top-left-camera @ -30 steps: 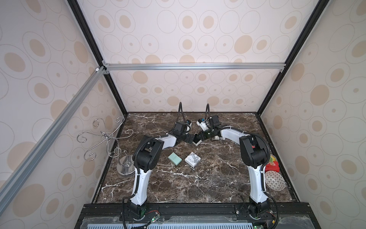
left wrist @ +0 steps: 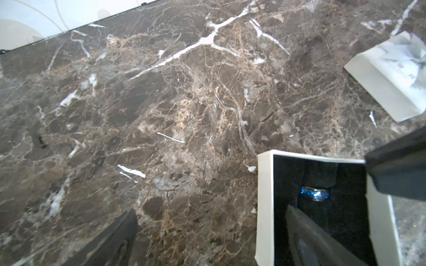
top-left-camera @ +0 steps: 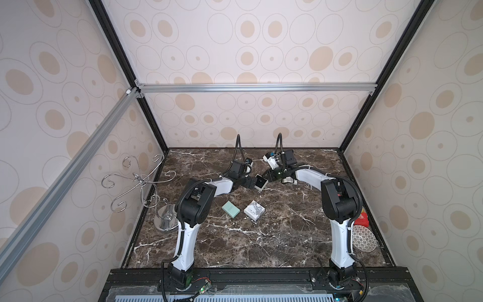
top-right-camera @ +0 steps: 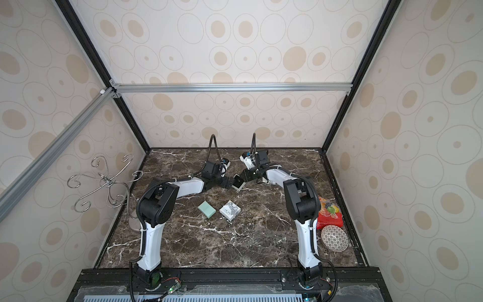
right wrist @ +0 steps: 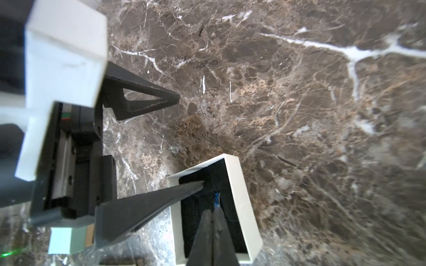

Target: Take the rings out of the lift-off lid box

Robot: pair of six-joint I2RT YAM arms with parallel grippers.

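Observation:
A small white open box with a black lining stands on the marble table, also in the right wrist view as a white-walled box (right wrist: 241, 195). A ring with a blue sparkling band (left wrist: 315, 193) sits in the lining, and the same ring (right wrist: 217, 199) shows just beyond my right fingertips. My left gripper is open, one finger (left wrist: 306, 226) reaching over the box's inside and the other outside its wall. Shut, my right gripper points down over the box, with nothing visible between its fingers. Its contact with the ring cannot be made out.
A white patterned lid or box (left wrist: 395, 79) lies just behind the right gripper. Nearer the front are a mint box (top-left-camera: 231, 209) and a white-grey box (top-left-camera: 254, 210). A metal stand (top-left-camera: 166, 216) is at left, a red packet (top-right-camera: 329, 214) at right. The front middle is clear.
My right gripper has shifted slightly right and its arm has moved a little, so more of the open box shows. The left arm appears still.

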